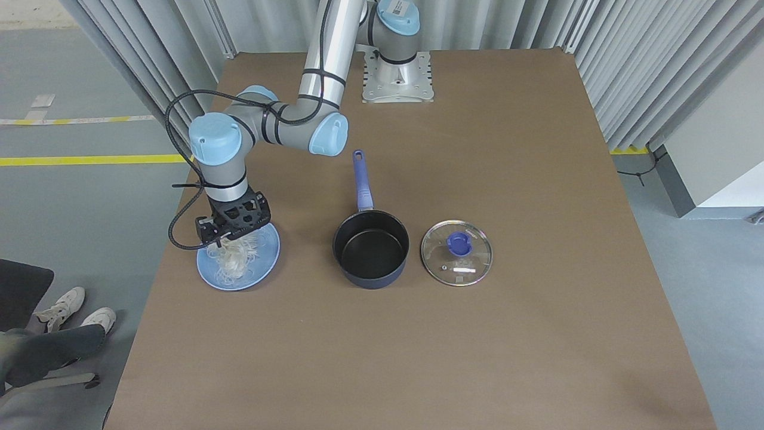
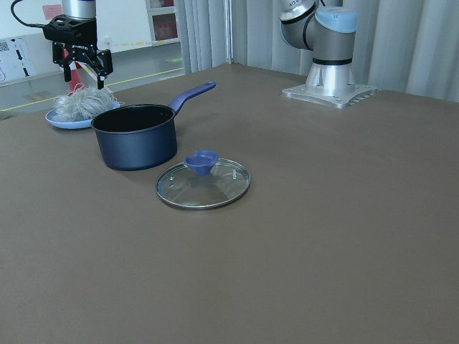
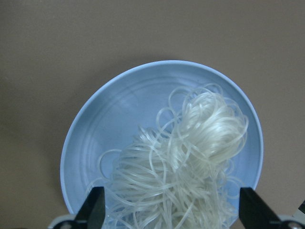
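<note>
A blue plate holds a tangle of white, translucent noodles. My gripper is open just above it, its two black fingertips at the bottom of the wrist view with the noodles seen between them. A dark blue pot with a long blue handle stands right of the plate in the front view. Further right a glass lid with a blue knob lies on the table.
The brown table is clear in the foreground and right of the lid. The arm's base is at the back edge. A person's legs show beside the table at the lower left.
</note>
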